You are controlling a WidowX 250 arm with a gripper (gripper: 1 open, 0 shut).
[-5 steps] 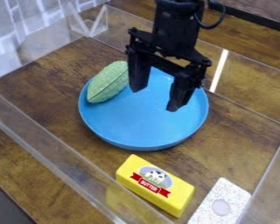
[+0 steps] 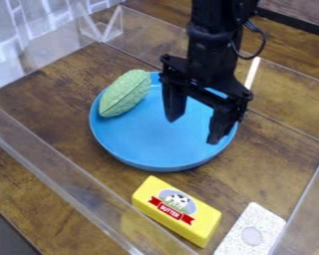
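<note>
My black gripper (image 2: 198,114) stands open over the blue plate (image 2: 157,153), its two fingers spread apart, one over the middle and one toward the right side of the plate. Nothing shows held between them. At the plate's upper left rests a green leafy-looking oval object (image 2: 124,94), left of the gripper. Whether the fingertips touch the plate is hard to tell.
A yellow butter box (image 2: 175,209) lies at the front, below the plate, with a white block (image 2: 251,234) to its right. Clear walls edge the wooden floor (image 2: 49,120). Bare floor shows left and right of the plate.
The arm and gripper have shifted slightly toward the front of the view, down in the picture. The objects and plate have not visibly moved.
</note>
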